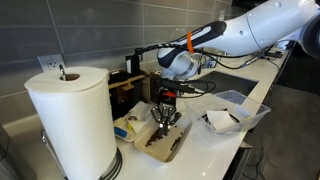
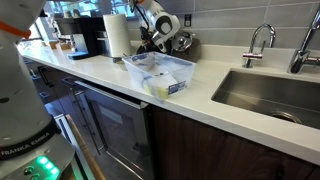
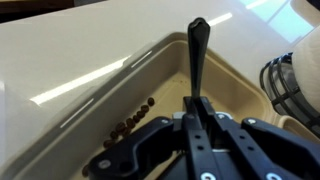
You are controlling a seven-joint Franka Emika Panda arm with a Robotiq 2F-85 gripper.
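A beige tray (image 3: 95,108) lies on the white counter, with small dark-red bean-like pieces (image 3: 125,127) along one side of its floor. Over this tray my gripper is shut on a dark, narrow utensil handle (image 3: 199,45), which juts up beyond the fingers in the wrist view. Whatever is at the utensil's other end is hidden behind the gripper. In exterior view 1 the gripper (image 1: 164,116) points down at the tray (image 1: 165,146), and contact between them cannot be made out.
A paper towel roll (image 1: 75,120) stands left of the tray. To the right, a clear plastic bin (image 1: 229,112) sits near the counter edge. A second light container (image 1: 130,122) with items stands behind the tray, close to the wall.
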